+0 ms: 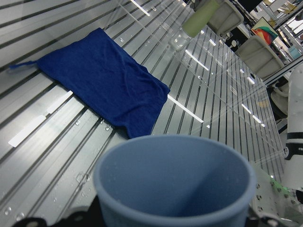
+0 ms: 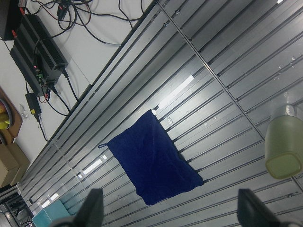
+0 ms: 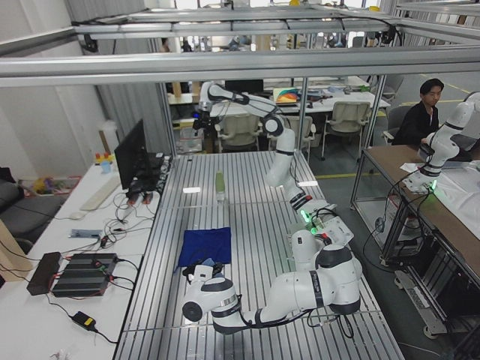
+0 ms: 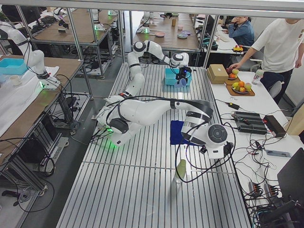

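Observation:
A blue cup [image 1: 173,194] fills the lower left wrist view, held by my left gripper [image 4: 182,76]. A dark blue cloth [image 3: 206,244] lies flat on the slatted metal table [image 3: 255,225], partly behind my left arm in the camera left view. A green bottle [image 3: 220,182] with a clear base stands farther along the table, also seen from above in the right wrist view. My right gripper is raised above that part of the table, fingers apart at the bottom of its view, nothing visible between them.
A cyan bin [image 4: 168,78] sits at the table's far end in the camera right view, near the left gripper. A white side desk [image 3: 97,300] holds power units [image 3: 82,276], cables, a monitor and fruit. The table around cloth and bottle is mostly clear.

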